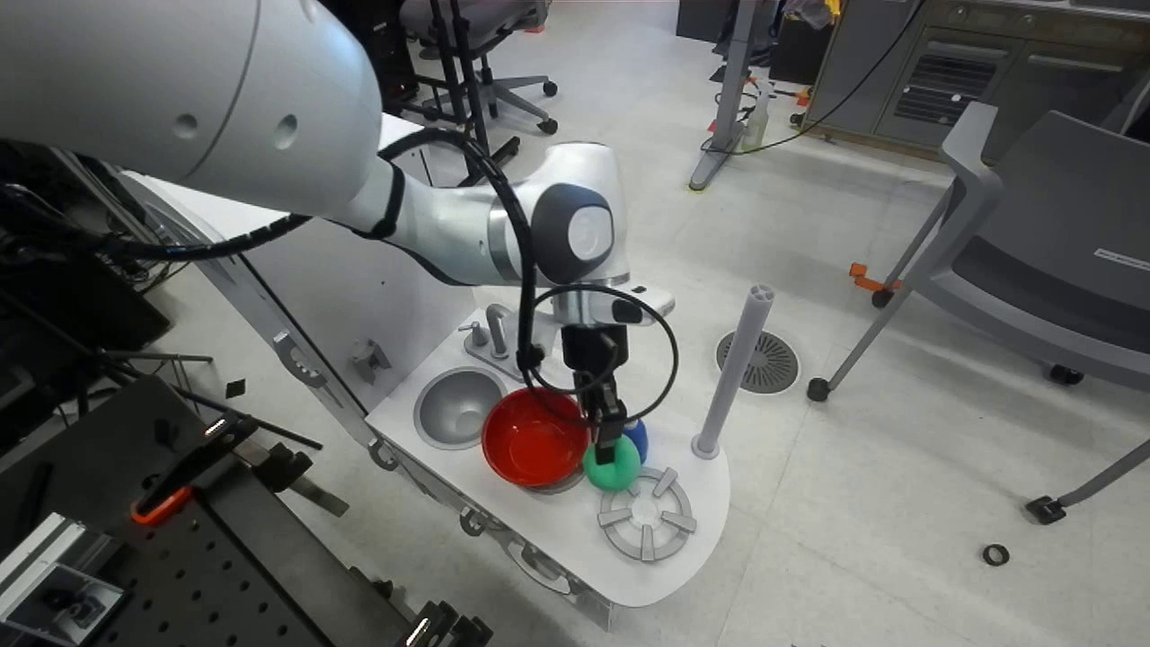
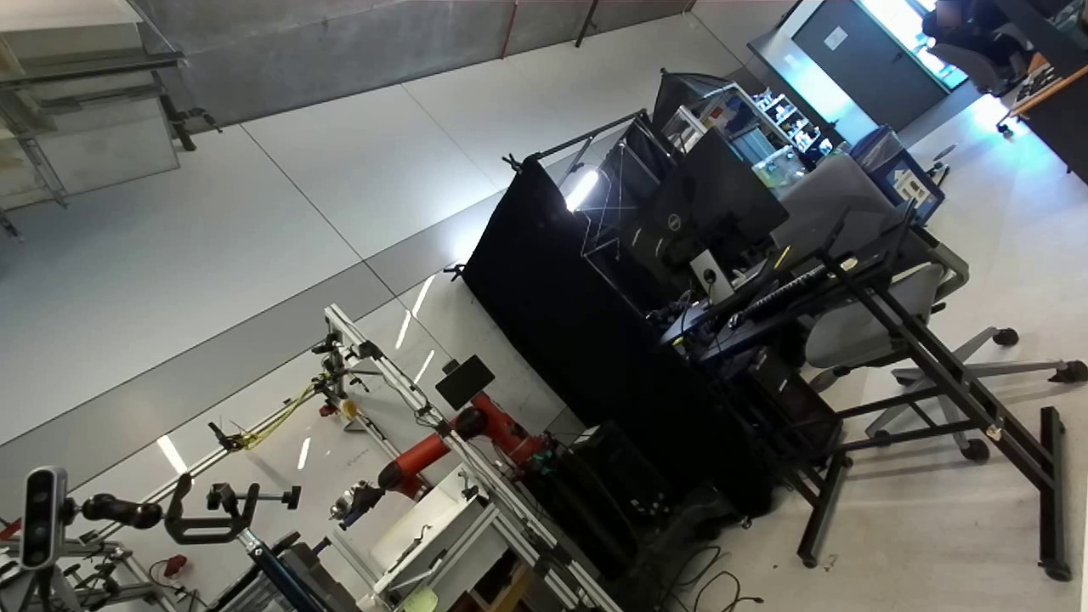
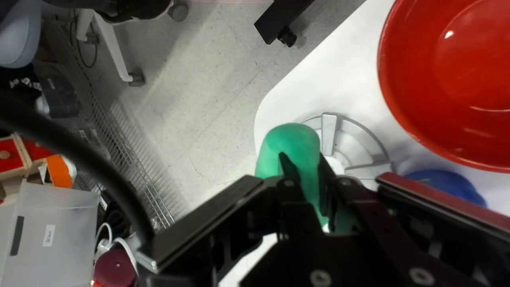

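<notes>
A rounded green object (image 1: 612,468) is held by my gripper (image 1: 606,444), whose dark fingers are shut on it. In exterior view 1 it appears between the red bowl (image 1: 530,437) and the grey stove burner (image 1: 647,516), covering part of the blue plate. From the wrist, the green object (image 3: 292,139) shows between the fingers, overlapping the burner (image 3: 361,148). The red bowl (image 3: 454,71) fills the upper right of that view, empty in its visible part. The round blue plate (image 3: 447,185) lies beyond the right finger, partly hidden.
A grey sink (image 1: 458,408) with a faucet (image 1: 497,329) sits left of the bowl. An upright grey post (image 1: 735,367) rises from the white counter (image 1: 593,571) near its right end. Exterior view 2 shows only the room, away from the counter.
</notes>
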